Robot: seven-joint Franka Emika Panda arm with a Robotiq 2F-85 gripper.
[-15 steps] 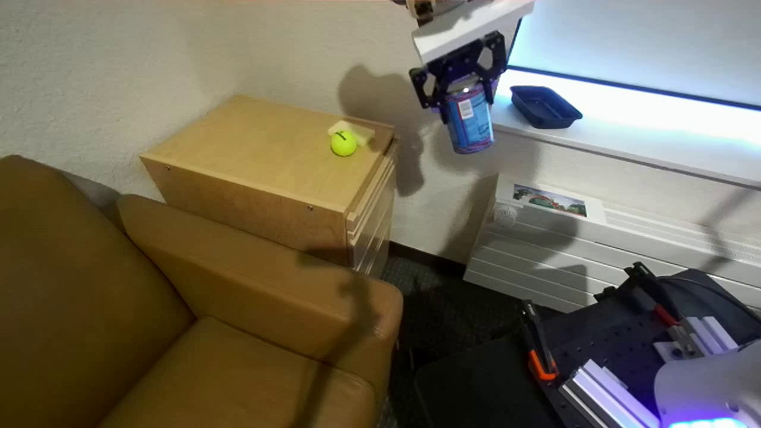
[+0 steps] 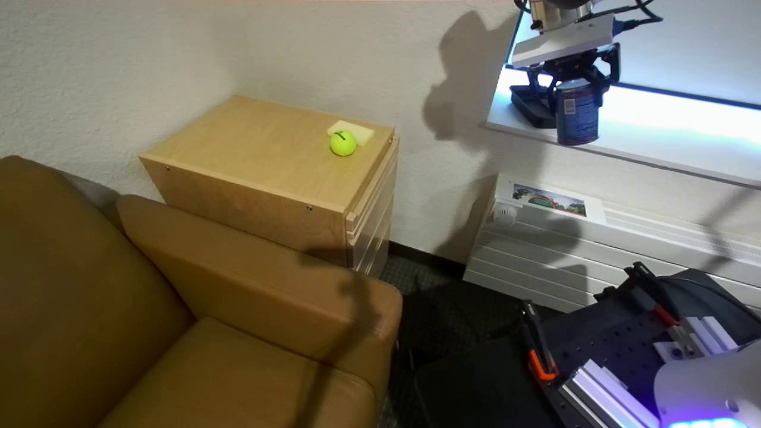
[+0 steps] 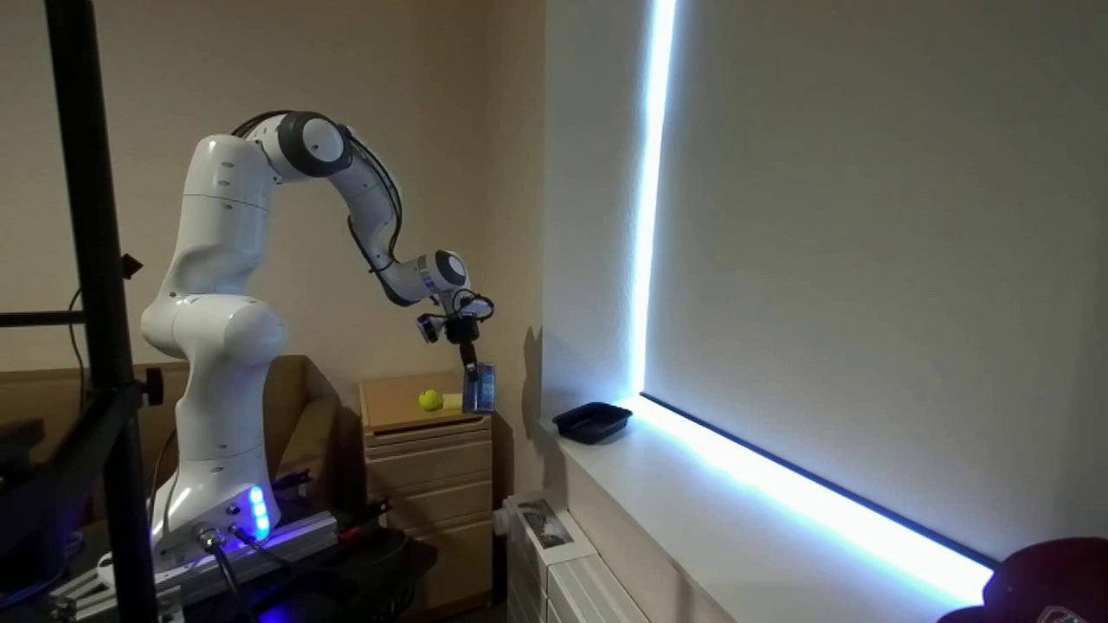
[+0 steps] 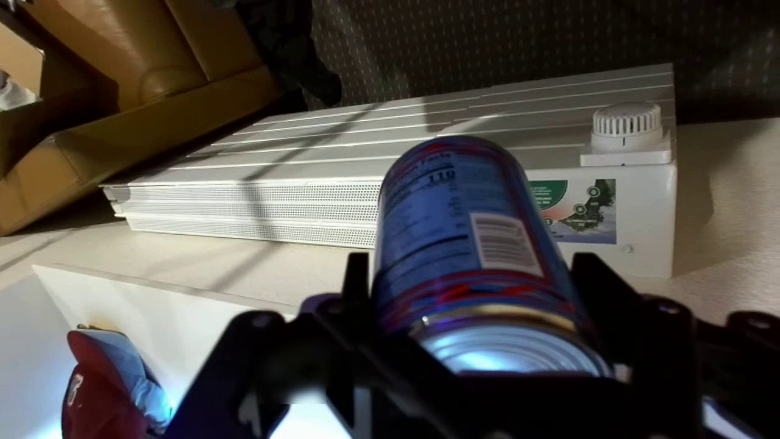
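Note:
A blue can with a printed label (image 2: 578, 117) hangs in the air, held between the two fingers of my gripper (image 2: 576, 82). In the wrist view the can (image 4: 468, 234) fills the middle, its metal end facing the camera and a black finger on either side. Exterior view 2 has the gripper (image 3: 470, 363) with the can (image 3: 482, 388) beneath it, in front of the wall beyond the cabinet. A black tray (image 3: 592, 422) sits on the windowsill (image 3: 665, 498); in exterior view 1 the can and gripper partly cover this tray (image 2: 529, 108).
On the wooden cabinet (image 2: 257, 157) lie a yellow-green ball (image 2: 343, 143) and a pale yellow block (image 2: 362, 133). A white radiator (image 2: 528, 246) stands below the sill. A red cap (image 3: 1049, 581) rests toward the sill's near end; between cap and tray the sill is bare.
With the can still in it, my gripper has moved right in exterior view 1, from left of the black tray to partly in front of it. Ball, block and tray have stayed put.

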